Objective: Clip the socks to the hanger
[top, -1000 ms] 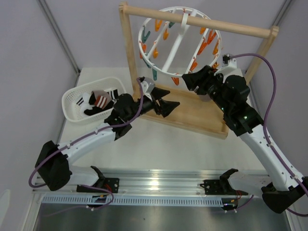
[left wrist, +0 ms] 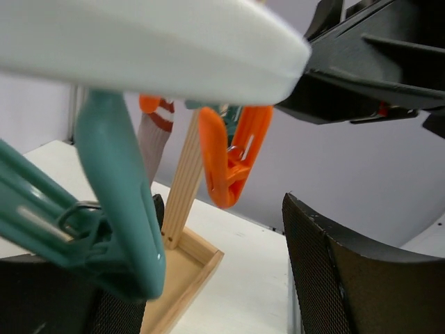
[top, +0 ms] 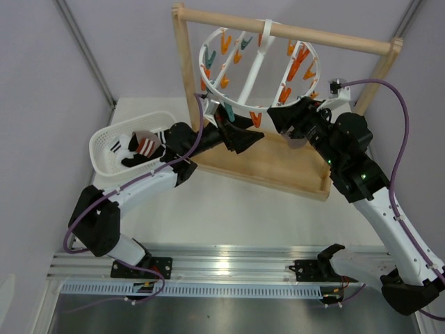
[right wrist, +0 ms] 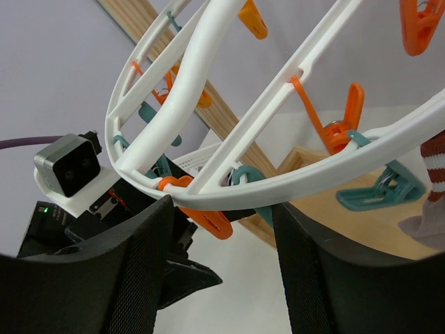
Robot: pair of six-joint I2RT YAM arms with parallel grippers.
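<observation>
The white round hanger (top: pixel 250 59) with orange and teal clips hangs from the wooden bar. My left gripper is part open at its lower front rim, around or just beside a teal clip (left wrist: pixel 118 195); an orange clip (left wrist: pixel 229 163) hangs beyond. My right gripper stands open at the rim's right side, its fingers just below the ring. A grey striped sock (right wrist: pixel 431 223) hangs at the right edge of the right wrist view, partly out of frame. More socks (top: pixel 142 146) lie in the white basket (top: pixel 104 160).
The wooden frame (top: pixel 334 31) stands over a shallow wooden tray (top: pixel 257 170). The white table front is clear. The two arms are close together at the hanger.
My left gripper has moved up and toward the front rim of the hanger. My right gripper has moved slightly right; the hanger has shifted a little.
</observation>
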